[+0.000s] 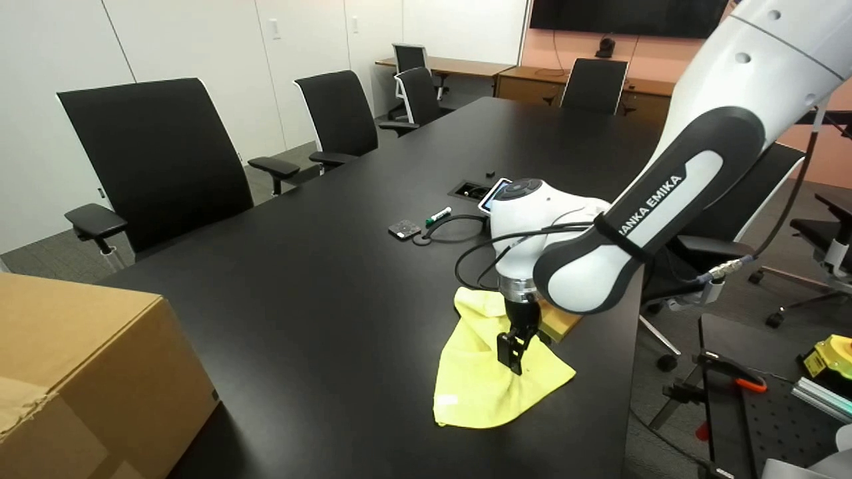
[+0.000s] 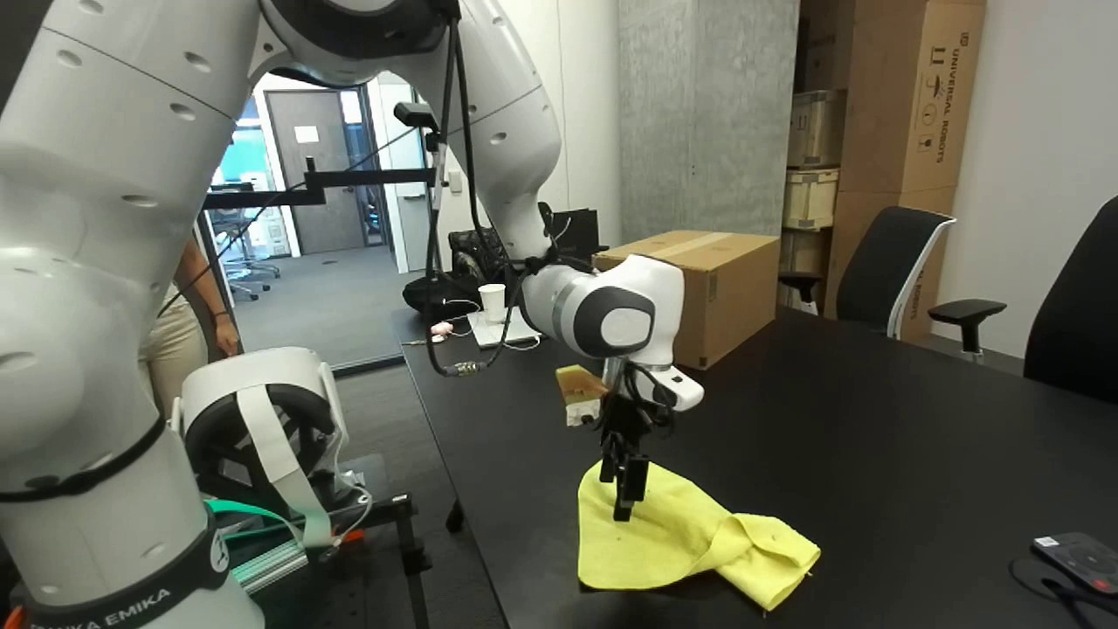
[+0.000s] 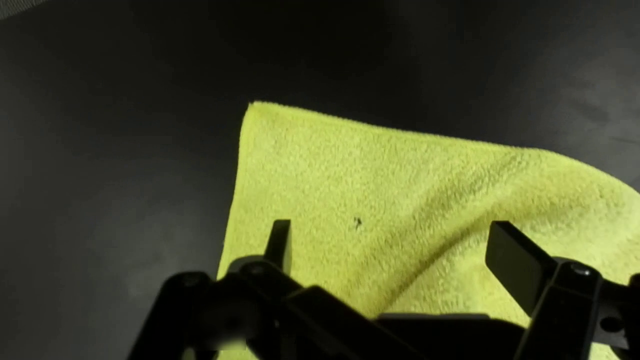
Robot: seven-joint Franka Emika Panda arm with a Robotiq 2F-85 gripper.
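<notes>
A yellow cloth (image 1: 476,384) lies on the black table, spread out at one end and bunched into folds at the other, as the cloth (image 2: 770,556) in exterior view 2 shows. My gripper (image 1: 512,363) hangs over its spread part, fingers pointing down. In the wrist view the gripper is wide open, the two fingers far apart with nothing held between them. Below it the cloth (image 3: 354,174) shows a flat corner, a small dark spot and a soft crease running diagonally. Whether the fingertips touch the fabric I cannot tell.
A large cardboard box (image 1: 88,359) stands on the table, with bare tabletop (image 1: 319,319) between it and the cloth. Farther back lie a small dark device (image 1: 405,230) and a marker (image 1: 438,215). A side cart (image 1: 767,415) stands beside the table's edge.
</notes>
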